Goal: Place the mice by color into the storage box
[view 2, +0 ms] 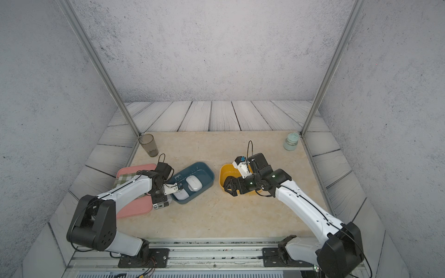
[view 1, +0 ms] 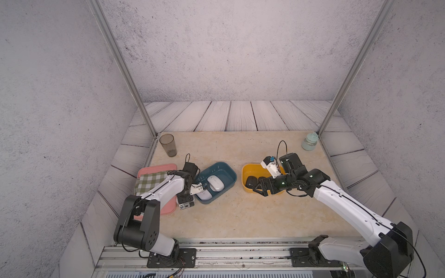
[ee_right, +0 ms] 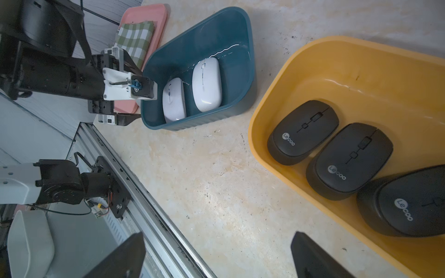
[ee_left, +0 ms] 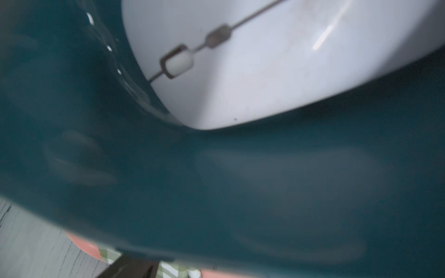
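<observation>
Two white mice, one nearer the middle (view 1: 215, 183) and one nearer the left end (ee_right: 173, 99), lie in the dark teal box (view 1: 225, 167). Three black mice lie side by side in the yellow box, among them a left one (ee_right: 303, 132) and a middle one (ee_right: 350, 159). My left gripper (view 1: 187, 200) is open at the teal box's left end; its fingertips are largely hidden. One white mouse (ee_left: 259, 60) fills the upper left wrist view, inside the teal wall. My right gripper stands open over the yellow box's front left, nothing between its fingers.
A pink tray (view 1: 168, 207) with a green checked cloth (view 1: 150, 181) lies left of the teal box, partly behind my left arm. A brown glass (view 1: 168, 145) and a pale jar (view 1: 309, 141) stand at the back corners. The table's front middle is bare.
</observation>
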